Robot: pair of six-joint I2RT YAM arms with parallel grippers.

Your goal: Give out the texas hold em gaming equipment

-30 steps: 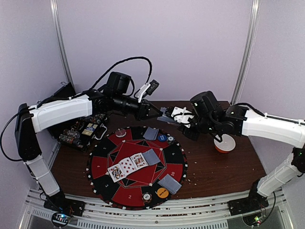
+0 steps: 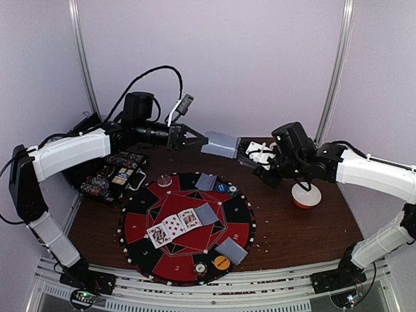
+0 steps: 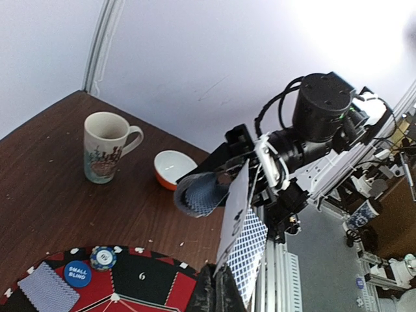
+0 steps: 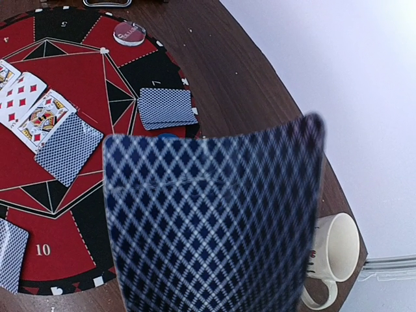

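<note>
My left gripper [image 2: 193, 141] is raised above the mat's back edge, shut on a blue-backed card [image 2: 221, 145]; in the left wrist view a card [image 3: 250, 250] rises from its fingertips. My right gripper [image 2: 253, 157] is just right of it, holding a blue-backed card [image 4: 208, 221] that fills the lower right wrist view; its fingers are hidden. On the round red-black mat [image 2: 146, 235] lie three face-up cards [image 2: 173, 226], face-down cards [image 2: 205, 182] in several places, chips [image 2: 221, 262] and a clear dealer disc [image 2: 164, 181].
An open chip case [image 2: 114, 182] stands at the left. A mug [image 3: 104, 146] stands behind the right arm, and a white-and-orange bowl [image 2: 305, 194] right of the mat. Bare table lies between bowl and mat.
Both grippers have drawn apart: the left moved left and up with a card at its tips, the right moved right. Things on the table are unchanged.
</note>
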